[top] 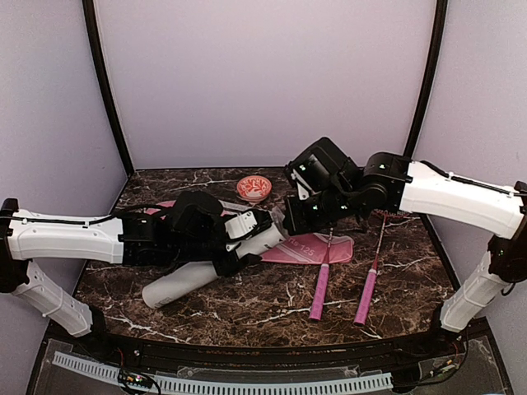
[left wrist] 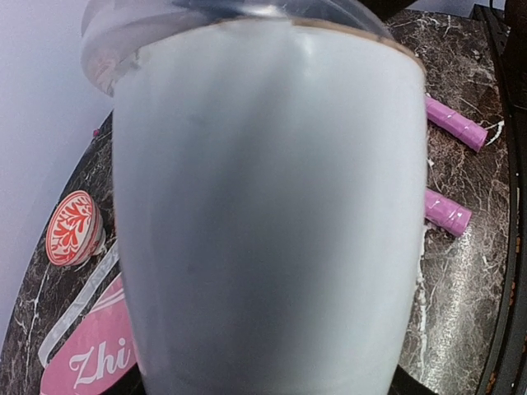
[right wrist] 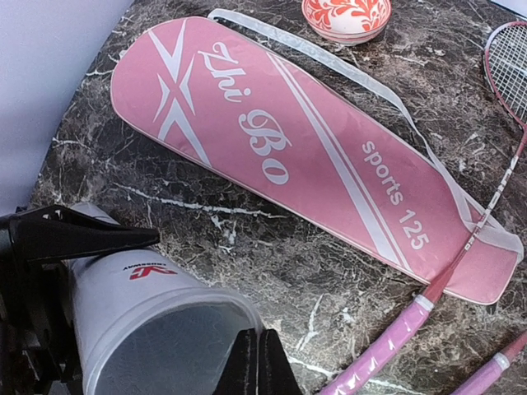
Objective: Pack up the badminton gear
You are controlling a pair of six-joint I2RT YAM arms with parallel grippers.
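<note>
A long white shuttlecock tube (top: 183, 282) hangs tilted above the table, with my left gripper (top: 239, 245) shut around it near its upper right end. In the left wrist view the tube (left wrist: 268, 214) fills the middle, topped by a translucent cap-like rim (left wrist: 100, 49). My right gripper is shut at the rim's edge, its tips appearing to touch it; nothing clearly shows between them. Below lies the pink "Zhi Bo" racket bag (right wrist: 272, 144), flat, its strap along the far side. Two rackets with pink handles (top: 319, 292) (top: 366, 296) rest on the right.
A red-and-white patterned bowl (top: 254, 188) stands at the back behind the bag. One racket's shaft crosses the bag's right end. Bare dark marble table (top: 255, 309) shows at the front centre.
</note>
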